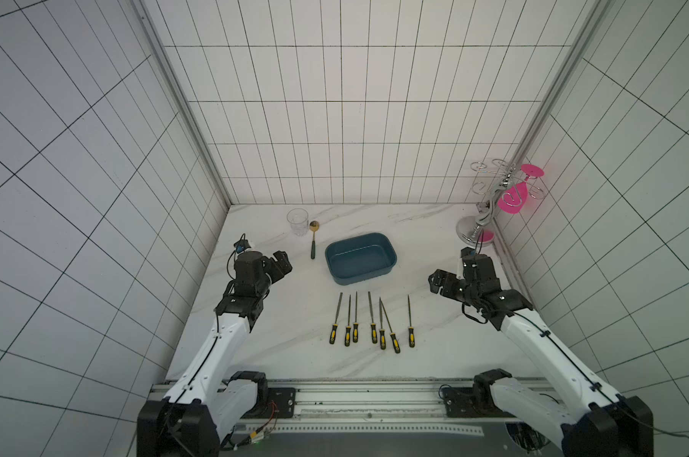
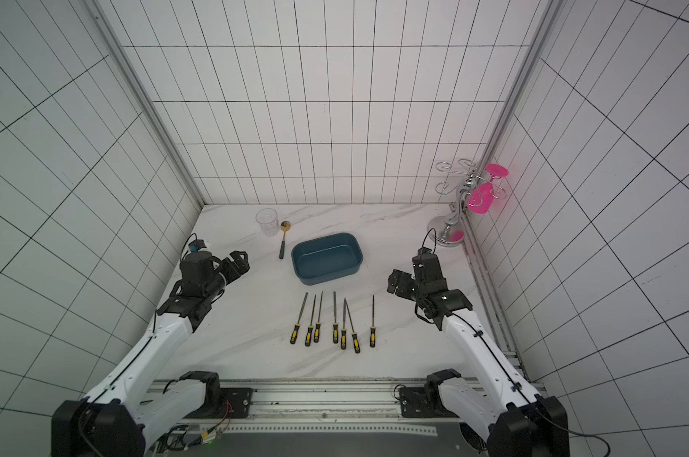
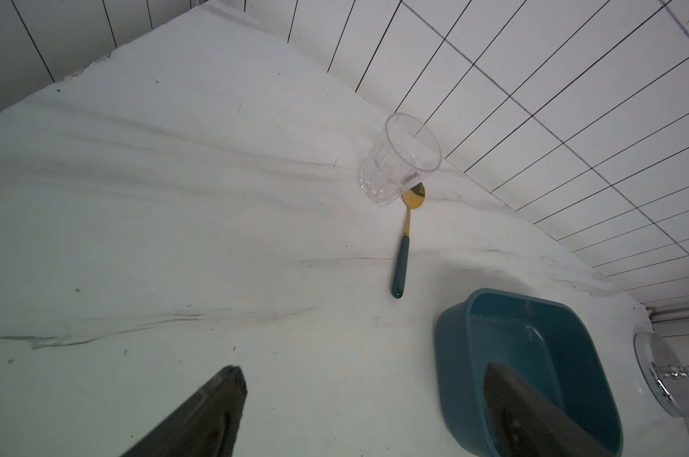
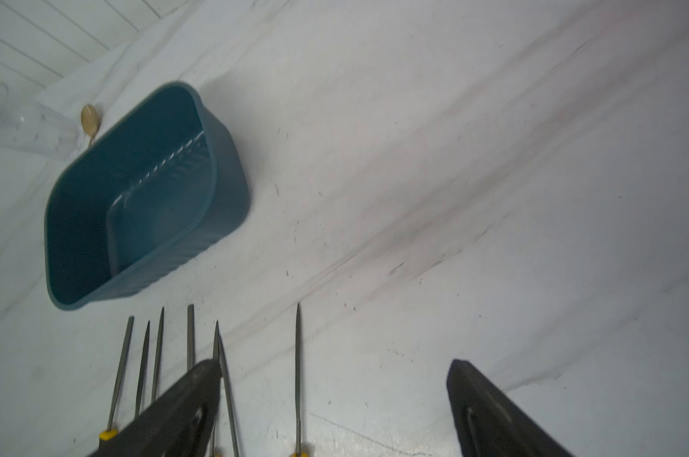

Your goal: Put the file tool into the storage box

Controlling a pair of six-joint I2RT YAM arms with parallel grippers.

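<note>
Several files with yellow-and-black handles [image 1: 411, 335] lie in a row on the white table, their thin metal shafts pointing to the back. Just behind them is the dark teal storage box [image 1: 361, 277], empty inside. My left gripper is open above the table to the left of the box, with nothing between its fingers. Right of the box and the files, my right gripper hangs above the table, open and empty. The rightmost file [image 4: 298, 373] shows between its fingers in the right wrist view, but well below. Most handles are cut off there.
A clear glass [image 1: 298, 222] and a green-handled gold spoon [image 1: 313, 242] sit behind and left of the box. At the back right stands a metal rack [image 1: 477, 228] with a pink glass [image 1: 514, 198] hanging on it. Bare table lies on both sides of the files.
</note>
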